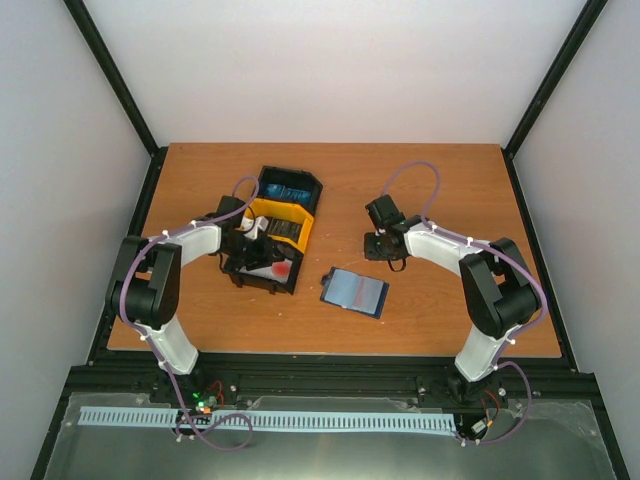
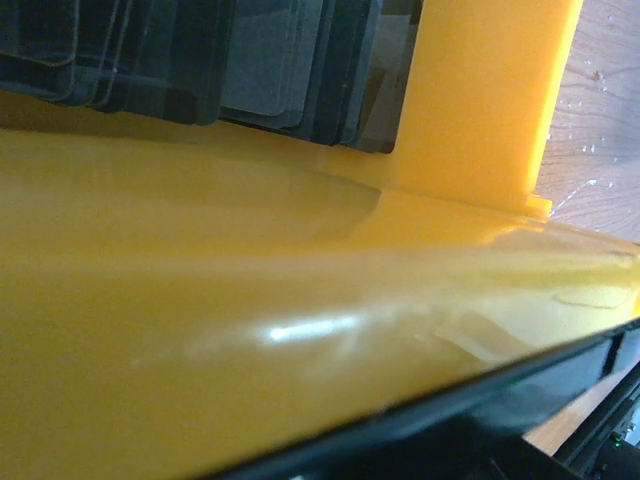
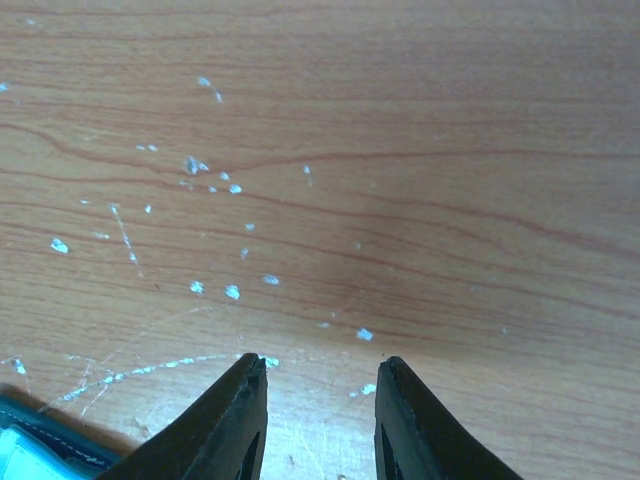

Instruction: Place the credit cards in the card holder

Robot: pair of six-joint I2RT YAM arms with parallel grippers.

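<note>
A black-and-yellow organizer holds dark and blue card-like items and, in its front black section, a white item with a red patch. My left gripper is over that front section; the left wrist view shows the yellow section with dark plastic sleeves, but not clearly the fingers. A flat blue-grey card holder lies on the table right of the organizer. My right gripper hangs over bare wood, fingers apart with nothing between them.
The wooden table is clear at the back right and along the right side. In the right wrist view a blue object with a dark edge shows at the lower left. Walls border the table at back and sides.
</note>
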